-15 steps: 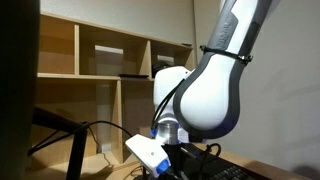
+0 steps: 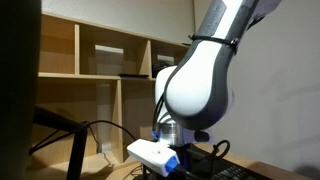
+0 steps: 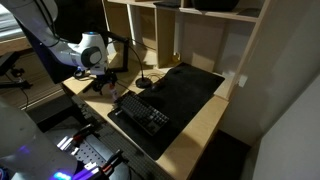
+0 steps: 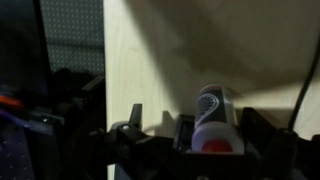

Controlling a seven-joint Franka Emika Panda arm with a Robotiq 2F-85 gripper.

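Observation:
A small bottle (image 4: 214, 122) with a pale body, a dark printed label and a reddish end shows in the wrist view, over the light wood table. My gripper is open, with its black fingers at the lower edge of that view. The bottle appears between them, nearer the right one; whether either finger touches it I cannot tell. In exterior view 2 my gripper (image 3: 101, 80) is low over the table's left end. Exterior view 1 hides the fingertips behind the arm and dark objects.
A black keyboard (image 3: 142, 112) lies right of the gripper, with a dark mat (image 3: 180, 88) beyond it. Wooden shelves (image 2: 98, 62) stand behind. A thin dark cable (image 4: 306, 88) crosses the table right of the bottle.
Between about a second ago and now, the arm's wrist has tilted and shifted slightly in exterior view 1, its white lower part sitting a little lower. Little has moved over the last second.

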